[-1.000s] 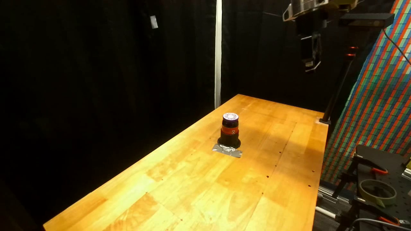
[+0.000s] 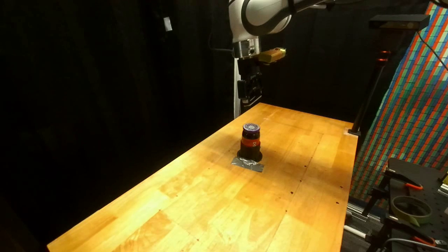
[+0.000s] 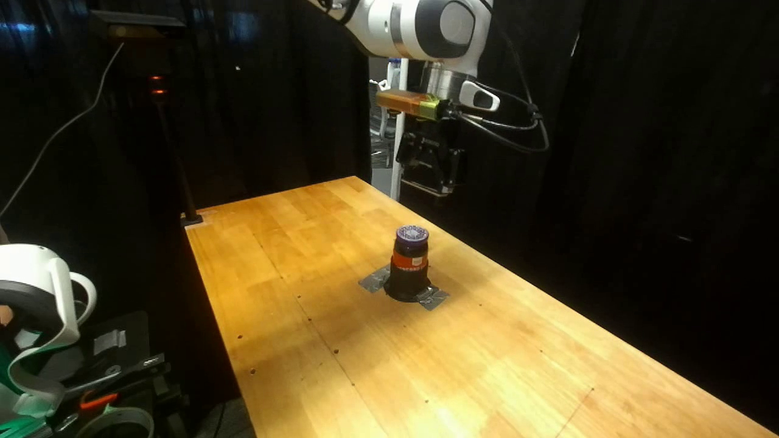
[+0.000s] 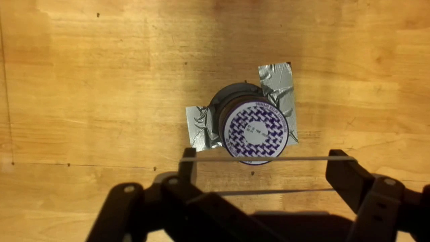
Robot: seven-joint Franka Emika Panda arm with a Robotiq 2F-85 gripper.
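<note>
A dark jar (image 2: 250,141) with an orange-red label stands upright in a black round holder (image 3: 394,291). Its lid (image 4: 256,133) is white with a purple pattern and faces up into the wrist view. Grey tape (image 4: 281,82) fixes the holder to the table. My gripper (image 3: 427,190) hangs open, pointing down, well above the table and clear of the jar. In the wrist view the gripper's fingers (image 4: 186,171) are wide apart, with two thin bands stretched across the gap; the lower edge of the lid shows behind the upper band.
Around the jar the wooden table (image 2: 201,197) is bare. A lamp-like black post (image 2: 369,92) rises at the table's far corner. To one side, off the table, a dark cart (image 2: 420,178) carries clamps and a roll of tape (image 2: 410,208).
The arm has come left and lower in exterior view 1, from the upper right to over the far side beyond the jar, and its wrist has turned. The jar has not moved.
</note>
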